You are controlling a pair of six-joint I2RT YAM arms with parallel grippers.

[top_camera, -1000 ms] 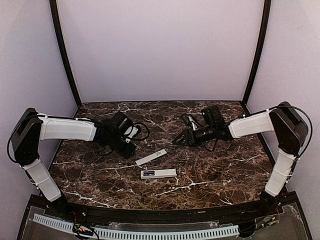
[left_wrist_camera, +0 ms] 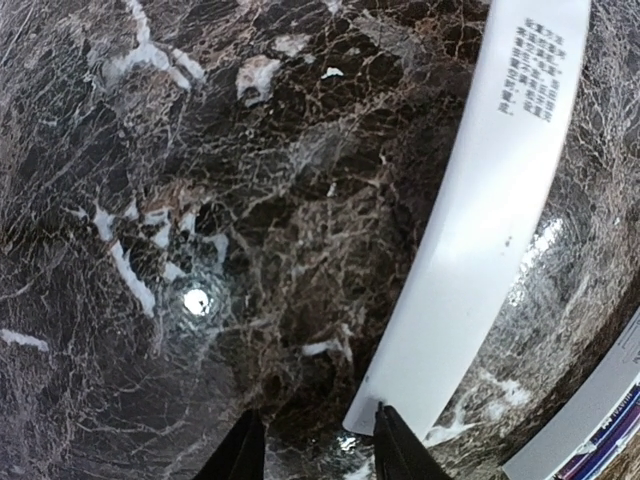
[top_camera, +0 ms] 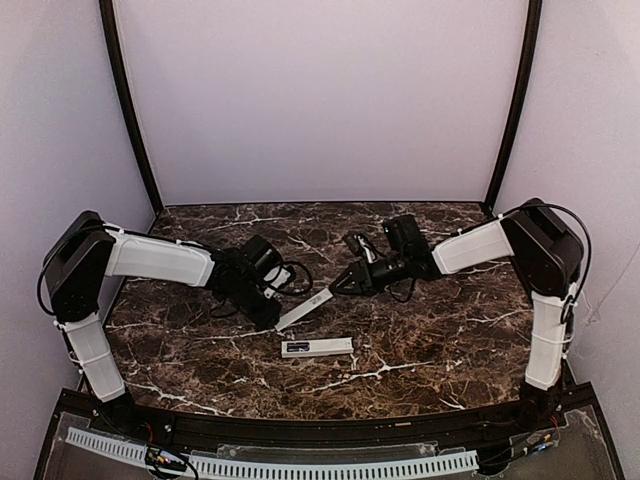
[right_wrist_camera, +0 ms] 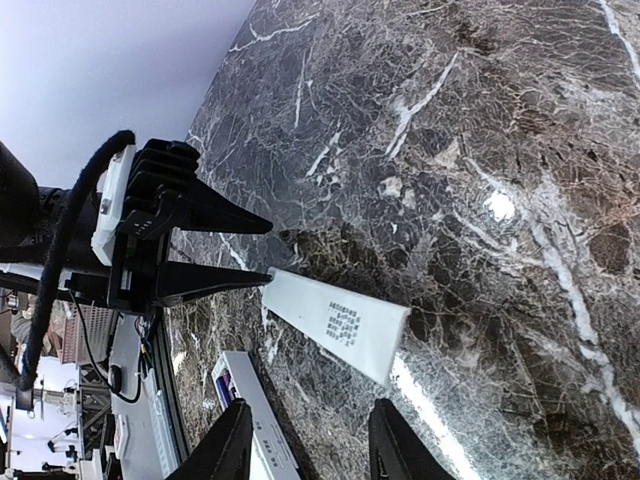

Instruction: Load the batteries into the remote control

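A long white remote piece (top_camera: 305, 308) slants up from the dark marble, with a printed patch near its raised far end. My left gripper is open at the piece's near end, one fingertip over or against it. My right gripper is open above and near the other end of the white piece (right_wrist_camera: 325, 310). Nearer the front lies the remote body (top_camera: 330, 346), also seen at the edge of the left wrist view, with dark batteries (top_camera: 297, 347) in its left part.
The marble table (top_camera: 450, 350) is clear around the two pieces. White side walls and a dark front rail bound it.
Both arms have moved inward toward the slanted white piece, the left also downward, the right also toward the left. The piece appears slightly shifted. The remote body is unmoved.
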